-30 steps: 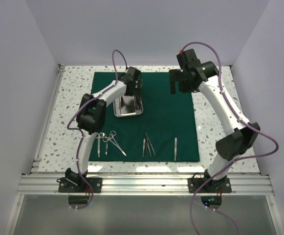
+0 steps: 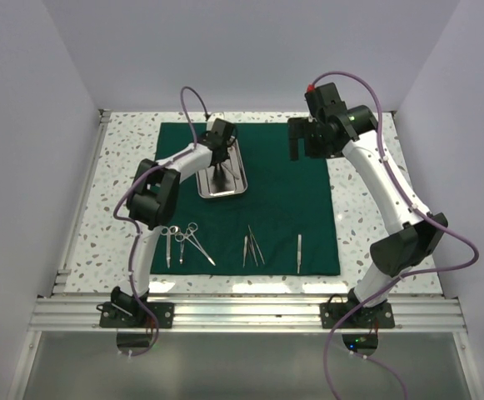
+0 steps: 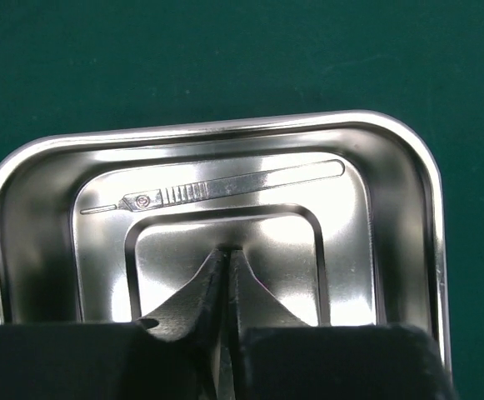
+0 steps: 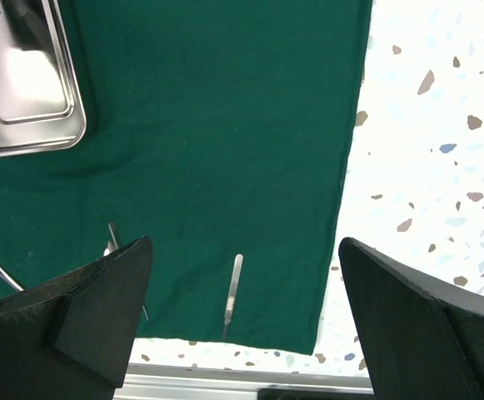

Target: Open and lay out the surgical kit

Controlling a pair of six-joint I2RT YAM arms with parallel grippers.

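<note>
The metal tray (image 2: pixel 222 195) rests on the green cloth at the upper left. One scalpel handle (image 3: pixel 250 183) lies flat along a wall inside it, touched by no finger. My left gripper hangs over the tray floor, to one side of this handle. Its fingertips look very close together with nothing seen between them; whether they quite meet is unclear. Laid out on the cloth are ring-handled instruments (image 2: pixel 181 241), slim tweezer-like tools (image 2: pixel 246 250) and another scalpel handle (image 4: pixel 234 283). High over the cloth's right side, my right gripper stands wide open and empty.
The green cloth (image 2: pixel 287 196) is bare right of the tray and across its middle. Speckled tabletop (image 2: pixel 362 242) shows around it. A metal rail (image 2: pixel 250 308) runs along the front edge.
My left gripper has shifted left over the tray. The tray sits slightly farther right than 0.9 s ago, and the scalpel handle in it now slants more. The right arm has barely moved.
</note>
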